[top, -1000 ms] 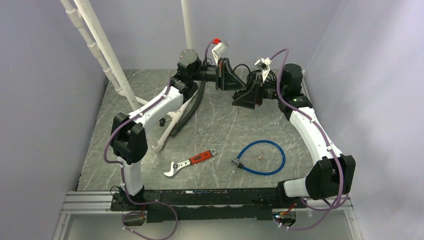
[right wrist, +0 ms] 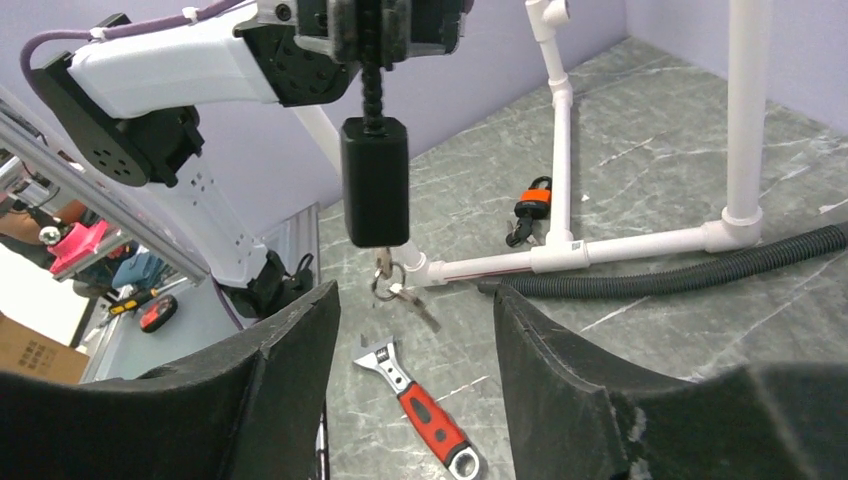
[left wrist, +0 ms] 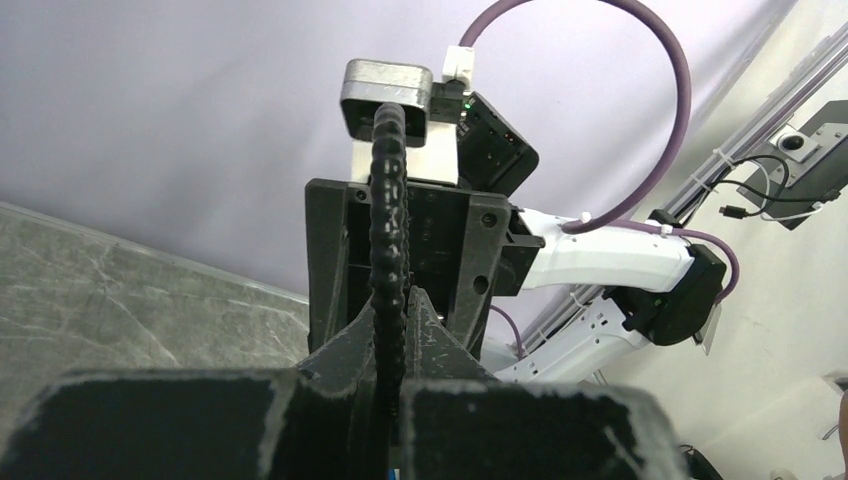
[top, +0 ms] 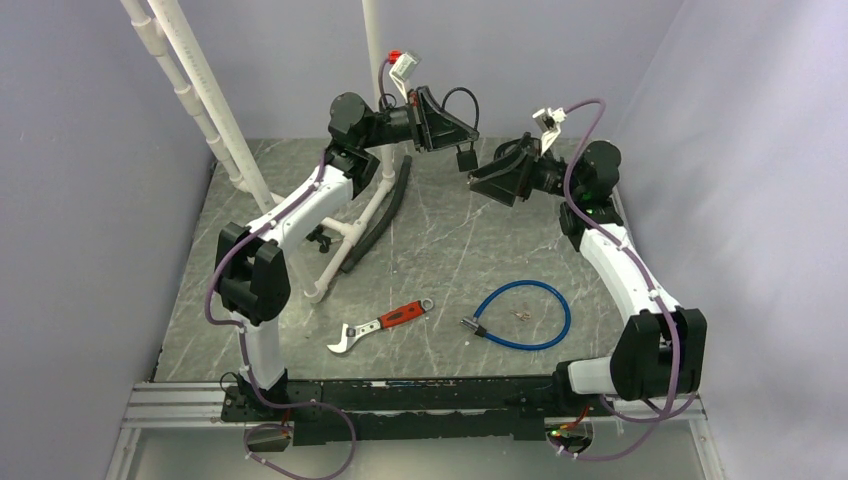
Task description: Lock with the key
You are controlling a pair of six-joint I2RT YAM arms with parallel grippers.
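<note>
My left gripper (top: 472, 135) is shut on the looped black shackle (left wrist: 388, 200) of a padlock (top: 467, 159). In the right wrist view the black padlock body hangs upright below the left fingers (right wrist: 345, 25). A key (right wrist: 384, 264) sticks out from its underside, with a ring (right wrist: 388, 286) and a blurred piece dangling below. My right gripper faces it part open; its fingers stand apart to either side of the ring, and nothing is gripped between them. Whether the shackle is locked into the body cannot be told.
On the grey floor lie an adjustable wrench (top: 385, 323), a blue cable loop (top: 568, 315) and small brass bits (top: 521, 316). A white pipe frame (top: 335, 265) and black hose (top: 385, 225) stand behind the left arm. The right wrist view shows an orange-banded padlock (right wrist: 533, 203) on the floor.
About a second ago my right gripper overlapped the padlock; now they are apart, the padlock in plain sight. The left gripper, with the padlock, has shifted left. The right gripper moved right.
</note>
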